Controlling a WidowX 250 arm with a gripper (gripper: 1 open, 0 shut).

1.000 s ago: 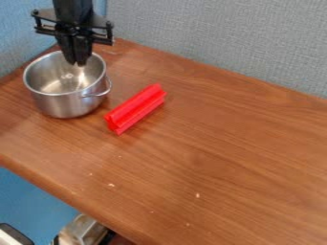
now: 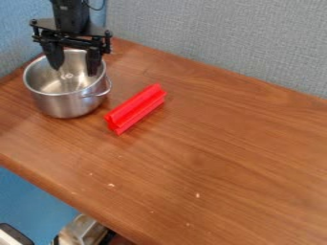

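Observation:
My black gripper point(image 2: 72, 50) hangs over the rear rim of a steel pot point(image 2: 64, 98) at the upper left, its fingers open and pointing down at the pot's mouth. The pot has a wire handle on its right side. A red, ridged bar-shaped object point(image 2: 136, 109) lies on the wooden table point(image 2: 224, 163), to the right of the pot and apart from it.
The table's right and front areas are bare apart from small specks. A blue-grey padded wall point(image 2: 217, 48) runs along the back. Metal and black hardware point(image 2: 82, 232) sits beyond the table's edge at the bottom left.
Over the last second my gripper came down a little over the pot and its fingers became visible spread apart. The pot and red object look unmoved.

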